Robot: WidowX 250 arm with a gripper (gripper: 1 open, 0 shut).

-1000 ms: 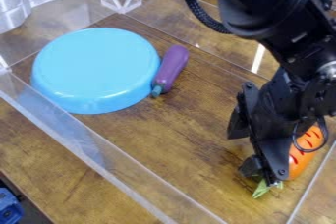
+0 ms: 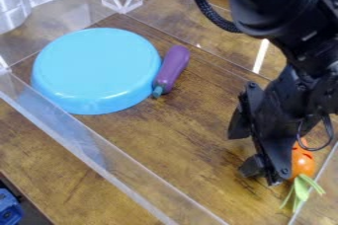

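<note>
The black robot gripper [image 2: 251,150] is low over the wooden floor of the bin at the right. An orange carrot with green leaves [image 2: 299,167] lies just right of its fingers, partly hidden behind the gripper. Whether the fingers are open or shut is unclear. A purple eggplant [image 2: 172,68] lies at the upper middle, beside an upturned light blue round dish [image 2: 95,72].
Clear plastic walls [image 2: 113,165] border the wooden floor [image 2: 152,135], which is free in the middle. A blue object [image 2: 8,209] sits outside the wall at the lower left.
The carrot has shifted right and turned, its leaves now further right. The gripper has moved slightly.
</note>
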